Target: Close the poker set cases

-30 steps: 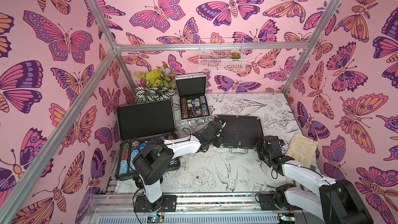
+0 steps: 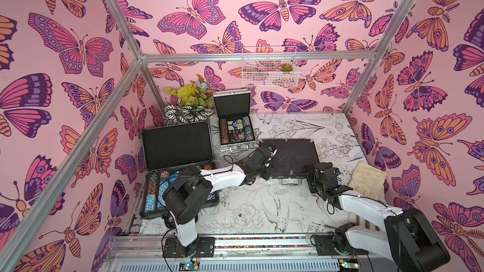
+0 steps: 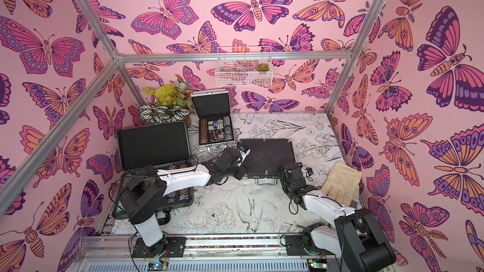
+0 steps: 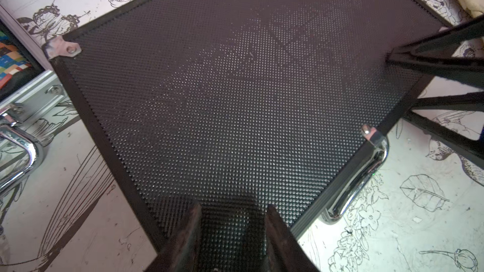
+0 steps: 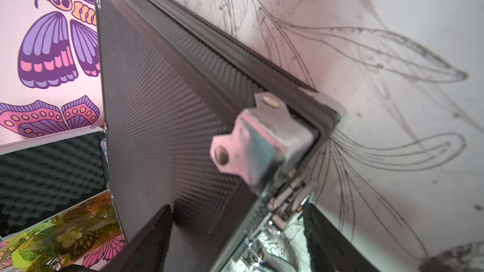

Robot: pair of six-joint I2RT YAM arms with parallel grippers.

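Note:
The black poker case [image 2: 290,156] lies flat on the table with its lid down. At its front left corner, my left gripper is shut on that corner, one finger on each side. My right gripper is part open and straddles the case's front right corner, its fingers apart; metal latches show between them. The large black case [image 2: 177,146] at the left stands open, lid upright, chips inside, partly hidden by my left arm. The small silver case [image 2: 232,104] behind is open too, with chips and cards in its base.
A beige glove [image 2: 368,179] lies right of my right gripper. A leafy plant [image 2: 194,98] stands behind the left cases, and a white wire basket [image 2: 269,73] hangs on the back wall. The front middle of the table is clear.
My right gripper has moved a little to the left, closer in around the case's corner. The black poker case has shifted very slightly. My left arm looks almost still.

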